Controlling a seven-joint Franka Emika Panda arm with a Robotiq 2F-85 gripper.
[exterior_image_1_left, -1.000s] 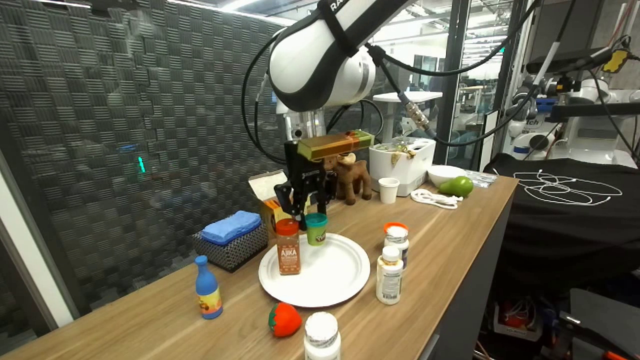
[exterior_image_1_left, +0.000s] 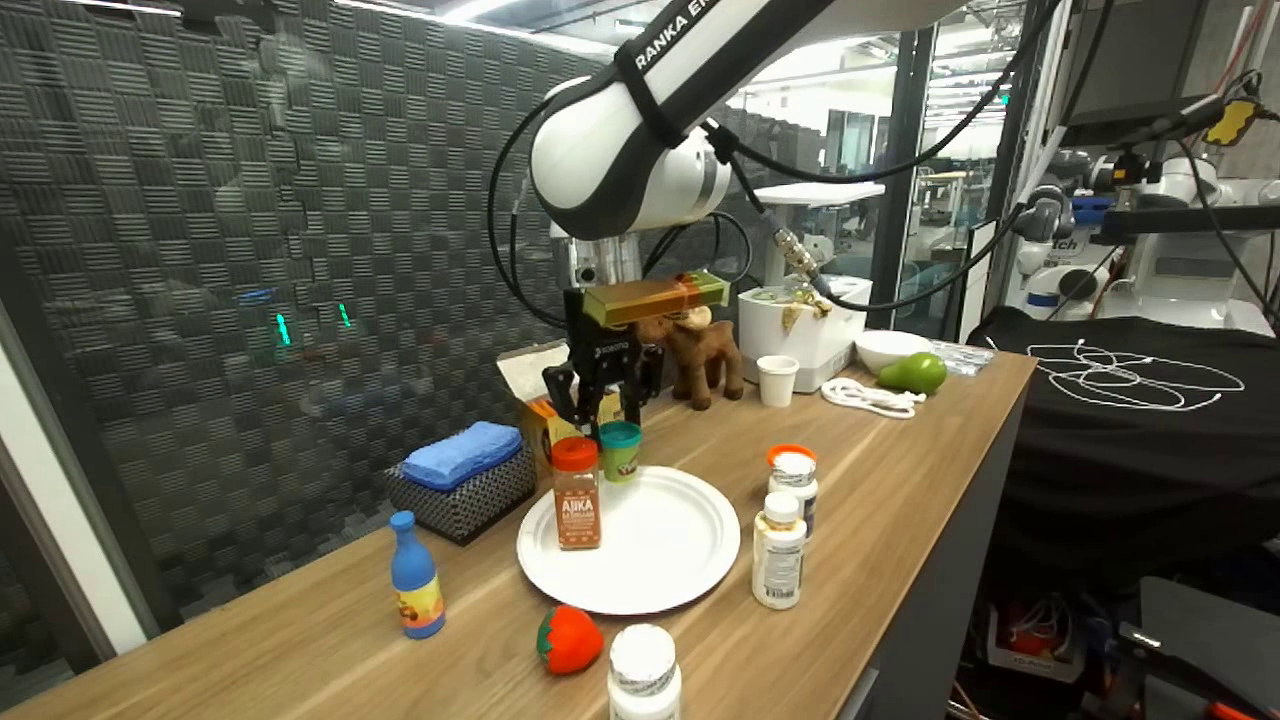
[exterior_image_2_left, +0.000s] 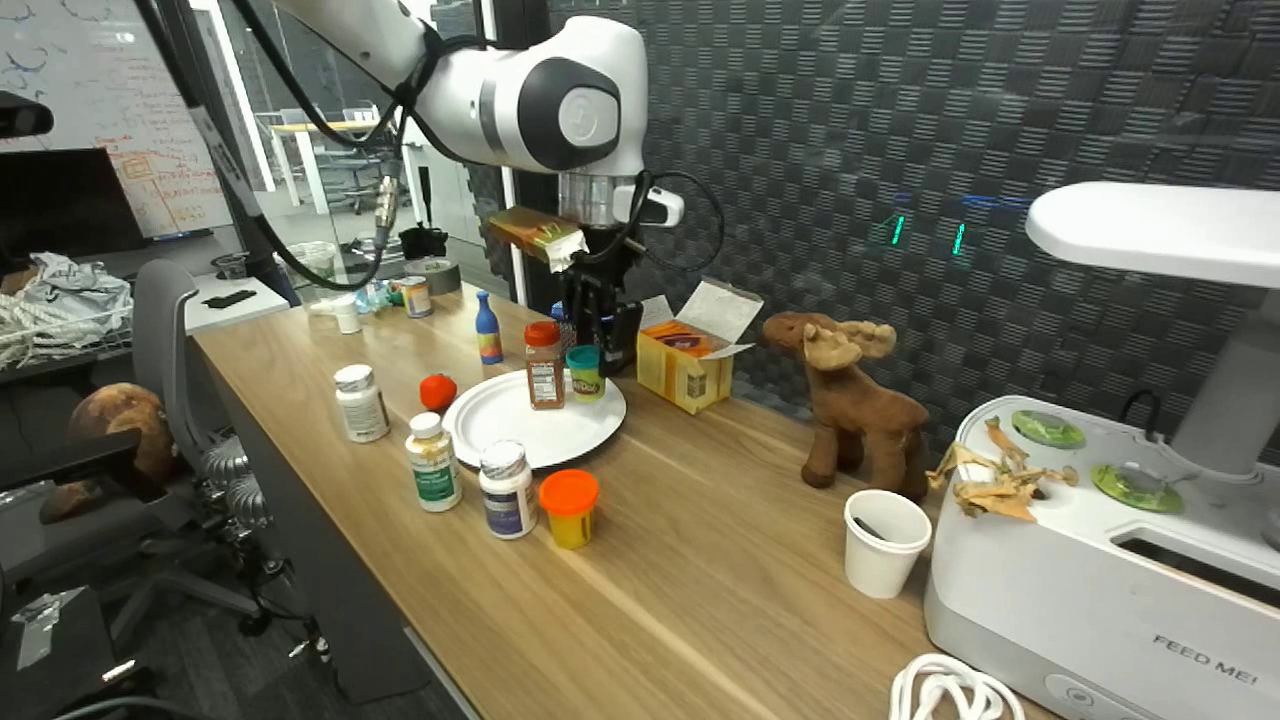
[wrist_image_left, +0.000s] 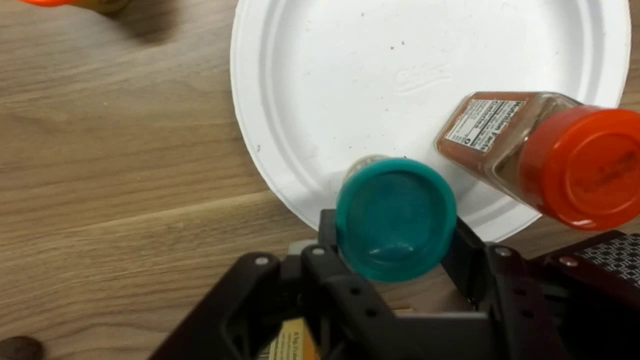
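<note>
A green tub with a teal lid (exterior_image_1_left: 620, 452) is held at the far rim of the white plate (exterior_image_1_left: 672, 552). My gripper is shut on it, a black finger on either side of the teal lid (wrist_image_left: 396, 219) in the wrist view. Whether the tub's base touches the plate, I cannot tell. Close beside it a spice jar with a red lid (exterior_image_1_left: 577, 492) stands upright on the plate; in exterior view 2 the jar (exterior_image_2_left: 545, 366) is just left of the tub (exterior_image_2_left: 584, 373).
White pill bottles (exterior_image_2_left: 433, 462) and an orange-lidded tub (exterior_image_2_left: 569, 508) stand near the plate. Behind it are an open yellow box (exterior_image_2_left: 684, 364) and a black basket with a blue cloth (exterior_image_1_left: 463, 480). A blue bottle (exterior_image_1_left: 415, 576) and a red toy strawberry (exterior_image_1_left: 569, 638) sit nearby.
The gripper and the teal-lidded tub have shifted slightly left and back in exterior view 1, toward the open yellow box. The jar and plate have not moved.
</note>
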